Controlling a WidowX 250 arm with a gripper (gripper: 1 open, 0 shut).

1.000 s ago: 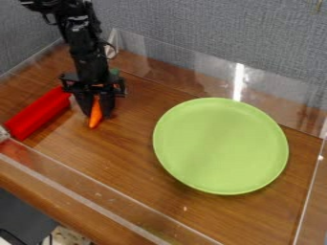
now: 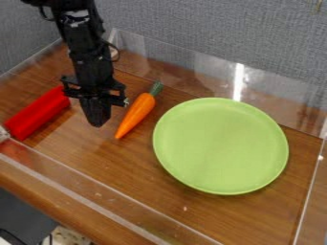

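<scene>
My black gripper (image 2: 98, 108) hangs low over the wooden table at the left of centre. An orange carrot (image 2: 136, 115) with a green top lies just right of it, apart from the fingertips. Whether the gripper is open or shut is hard to tell from this view.
A red cylindrical object (image 2: 36, 113) lies at the left. A large green plate (image 2: 220, 144) fills the right middle. Clear plastic walls edge the table (image 2: 153, 201), with bare wood in front of the plate.
The carrot has moved to the right, out from under the gripper.
</scene>
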